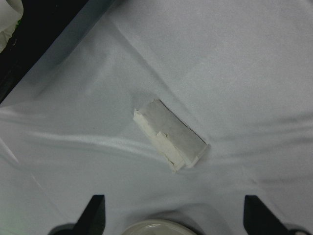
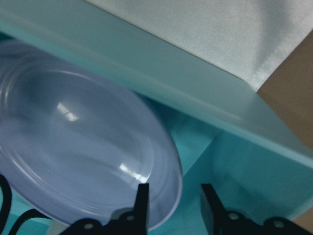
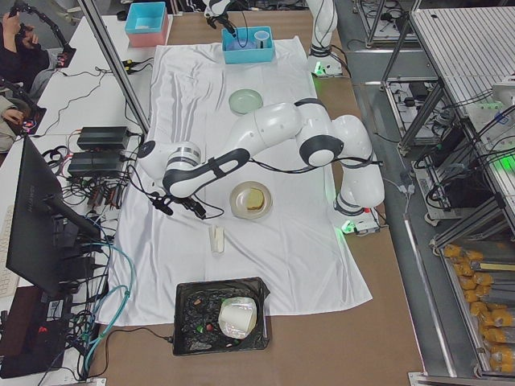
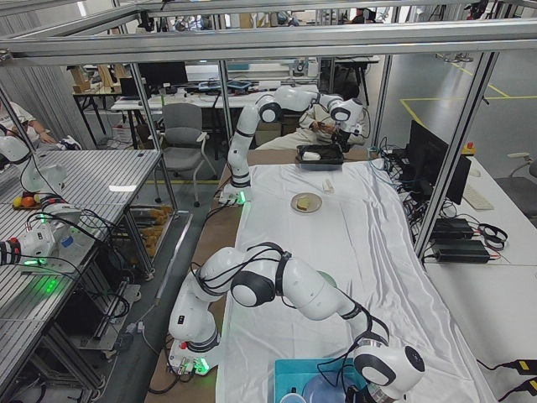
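A small white paper packet point(image 1: 168, 134) lies on the white cloth point(image 3: 161, 249), below my left gripper, whose fingers are wide apart with nothing between them. Near it a plate point(image 3: 241, 209) holds a yellow block point(image 3: 255, 199); only the plate's rim shows in the left wrist view. At the far end a blue bin point(image 2: 249, 181) holds a blue plate point(image 2: 83, 127). My right gripper is open over the bin, its fingertips by the plate's rim, nothing visibly held.
A black tray point(image 3: 185, 322) with a white container point(image 3: 238, 320) stands at the cloth's near end. A green plate point(image 3: 245, 101) lies mid-cloth toward the bin. Monitor and cables line the left side.
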